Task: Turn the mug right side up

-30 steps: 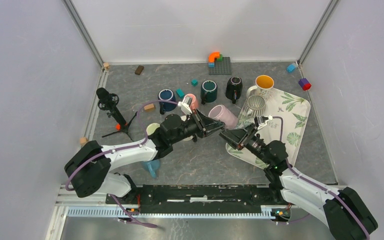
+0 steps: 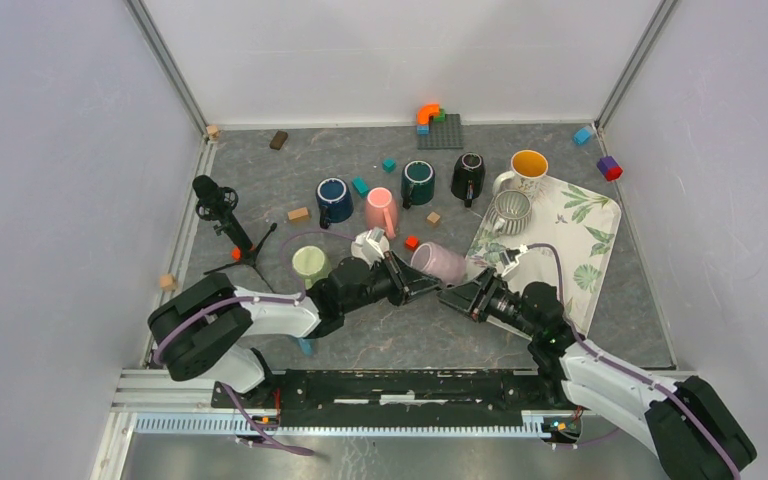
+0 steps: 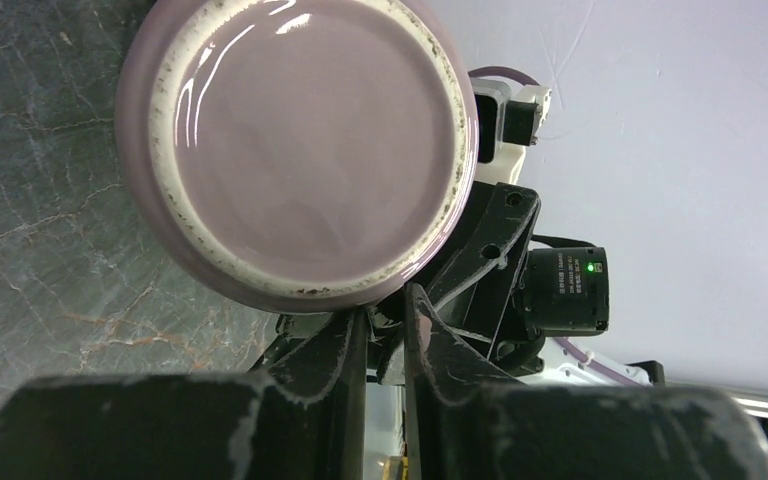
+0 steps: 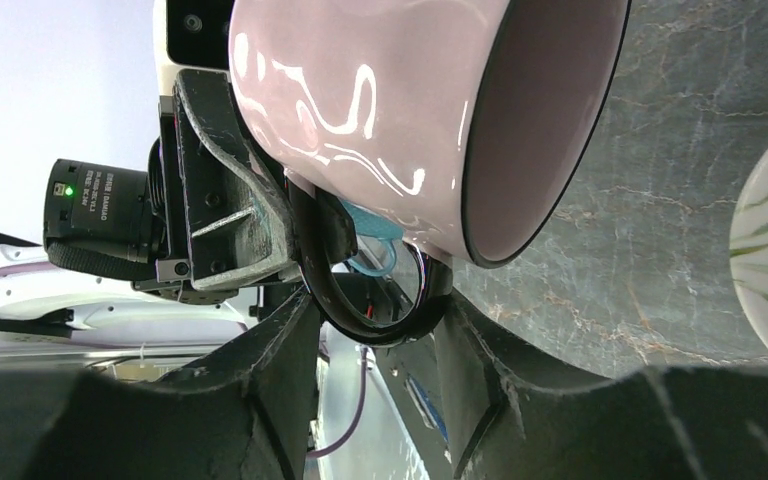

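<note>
A pink mug [image 2: 438, 260] is held on its side above mid-table, between both grippers. In the left wrist view its round base [image 3: 310, 140] fills the upper middle, with my left gripper just below it, fingertips a narrow gap apart; whether they hold anything is hidden. In the right wrist view the mug's opening [image 4: 540, 110] faces right and its dark-edged handle hangs down between the fingertips of my right gripper; whether they are closed on it I cannot tell.
A patterned tray [image 2: 590, 260] with a ribbed cup lies right. Several mugs [image 2: 418, 180] stand behind, a pale green one [image 2: 309, 262] left. A small red block [image 2: 411, 242] sits near the pink mug. A tripod stand [image 2: 222, 215] is at left.
The pink mug and both grippers have moved toward the front of the table and slightly left. The red block and the pale green mug are now less covered.
</note>
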